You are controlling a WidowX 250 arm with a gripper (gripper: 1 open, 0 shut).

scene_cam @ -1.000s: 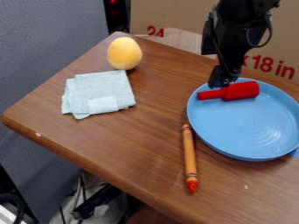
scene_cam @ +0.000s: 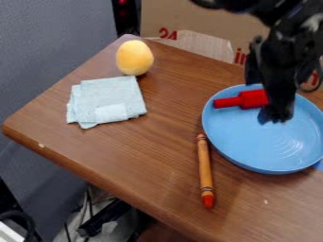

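Observation:
The black gripper (scene_cam: 275, 95) is low over the back of the blue plate (scene_cam: 263, 146), at the red cylinder (scene_cam: 237, 99). The red cylinder lies on the plate, its right part hidden by the gripper. The gripper is blurred, and whether its fingers are open or shut on the cylinder cannot be told.
An orange crayon (scene_cam: 205, 172) lies left of the plate. A folded light cloth (scene_cam: 104, 100) and a yellow round object (scene_cam: 135, 58) are on the left of the wooden table (scene_cam: 132, 161). A cardboard box (scene_cam: 190, 19) stands behind. The middle of the table is clear.
The gripper has moved down and to the right onto the red cylinder, now covering more of its right part.

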